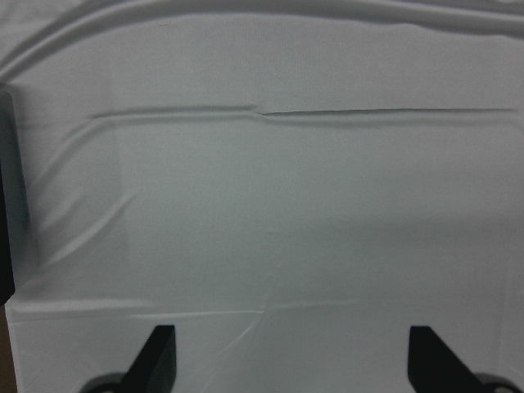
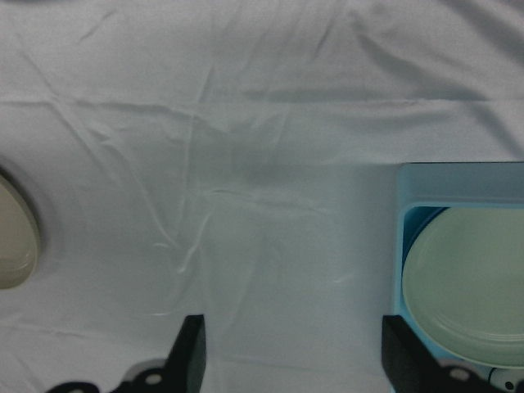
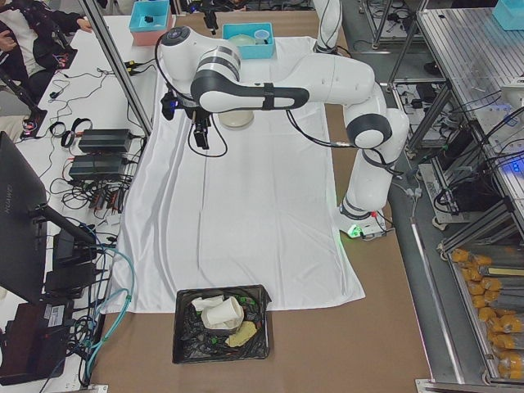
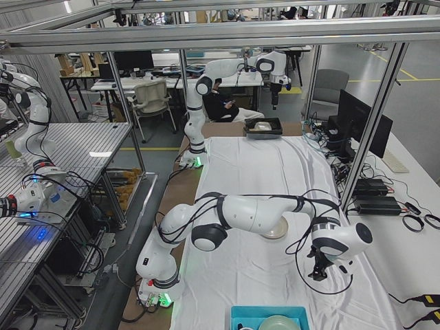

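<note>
My left gripper hangs open over the bare white cloth (image 3: pixel 246 229), nothing between its fingers. My right gripper is also open above the cloth, between a beige round dish (image 2: pixel 15 237) at its left and a blue bin (image 2: pixel 458 176) at its right, which holds a pale green plate (image 2: pixel 467 278) and, in the camera left view, a light cup (image 3: pixel 261 37).
A black lined bin (image 3: pixel 184 336) with white containers and a yellow item stands at the far end of the table. Monitor, boxes and cables line one side, with metal frame posts (image 4: pixel 375 117) beside the cloth. The cloth's middle is mostly clear.
</note>
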